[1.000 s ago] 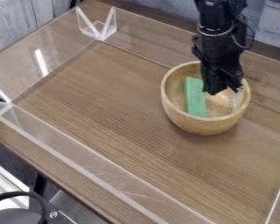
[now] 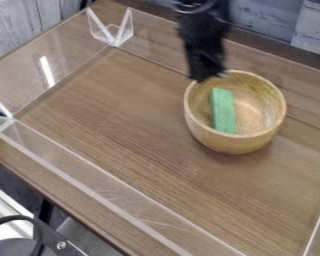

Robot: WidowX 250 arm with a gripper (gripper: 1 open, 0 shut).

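Note:
A round wooden bowl [image 2: 256, 135] sits on the wooden table [image 2: 123, 130] at the right. A green block [image 2: 223, 110] lies inside it, toward its left half. My dark gripper [image 2: 206, 68] is blurred above and behind the bowl's left side, at the top middle of the view; whether anything is between its fingers cannot be made out.
A clear angular plastic piece [image 2: 112, 22] stands at the back left. A black cable or part lies at the lower-left corner. The left and front of the table are clear. A light wall edge runs along the back right.
My gripper has moved up and left, out from over the bowl, and is now motion-blurred. The green block remains in the bowl.

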